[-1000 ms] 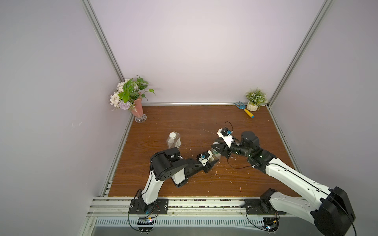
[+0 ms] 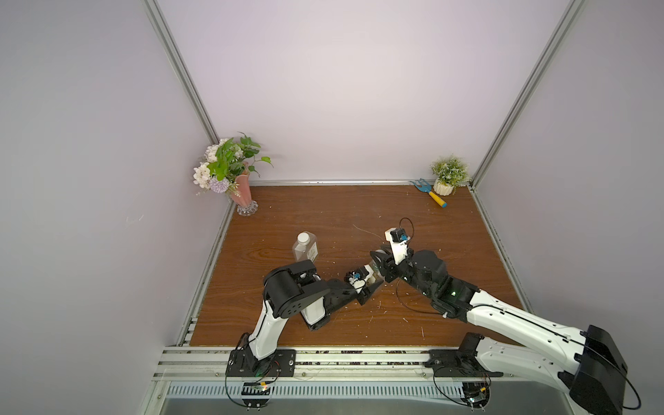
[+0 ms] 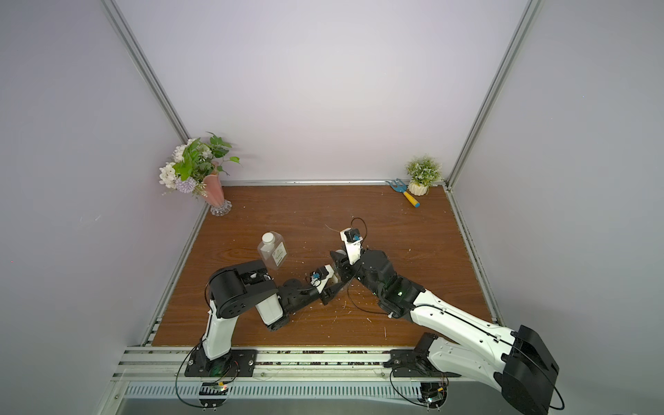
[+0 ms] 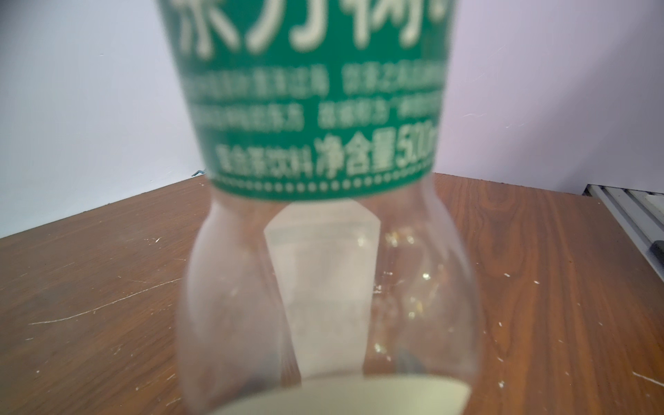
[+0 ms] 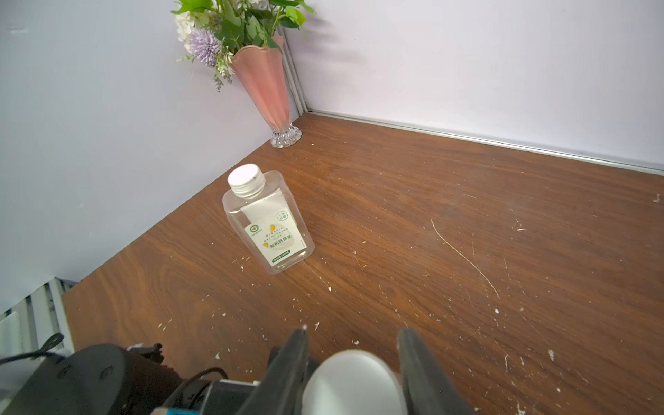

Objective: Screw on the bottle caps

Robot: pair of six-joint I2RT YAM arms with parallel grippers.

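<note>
A clear bottle with a green label (image 4: 311, 138) fills the left wrist view, standing right before my left gripper (image 2: 370, 283); that gripper's fingers are hidden, so its grip is unclear. In the right wrist view my right gripper is shut on a white cap (image 5: 352, 387), above that bottle, which is mostly hidden by the grippers in the top views. A square clear bottle (image 5: 269, 228) with a white cap (image 5: 245, 176) on its top stands apart, left of centre on the table.
A pink vase of flowers (image 2: 242, 190) stands at the back left. A potted plant (image 2: 449, 173) and a blue-and-yellow hand fork (image 2: 435, 198) are at the back right. The back middle of the table (image 2: 332, 204) is clear.
The right arm's wrist has turned and shifted slightly at the bottle's top, its elbow part moving down and left. The left arm has not visibly moved.
</note>
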